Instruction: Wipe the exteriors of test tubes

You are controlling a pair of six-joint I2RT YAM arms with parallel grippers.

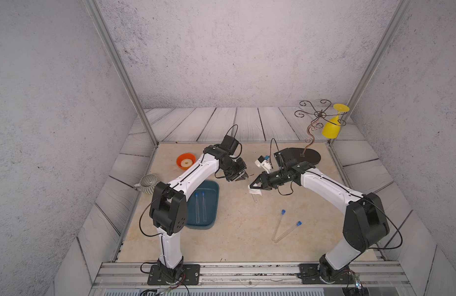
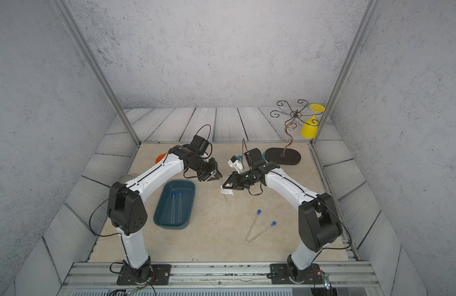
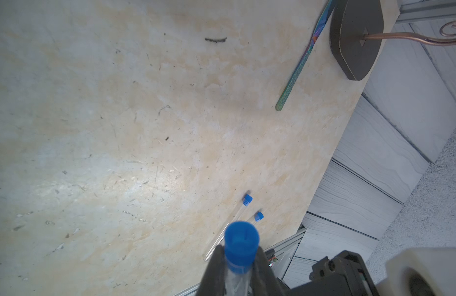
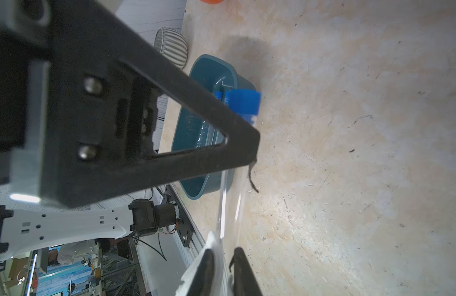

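Note:
My left gripper [image 1: 242, 175] is shut on an upright test tube with a blue cap [image 3: 241, 244]. Just right of it and lower, my right gripper is shut on a white wipe [image 4: 198, 273] around the lower part of that tube; in the right wrist view a dark finger of the left gripper crosses the tube below its cap. Two capped tubes [image 1: 277, 222] [image 1: 287, 231] lie on the table at the front right. Two more [image 1: 197, 207] [image 1: 204, 207] lie in the teal tray [image 1: 212, 212] at the left.
An orange bowl [image 1: 186, 157] and a ribbed cup [image 1: 148, 183] stand at the left. A metal stand [image 2: 282, 160] with a yellow goblet [image 2: 309, 128] is at the back right, a coloured rod [image 3: 301, 64] near its base. The front middle of the table is clear.

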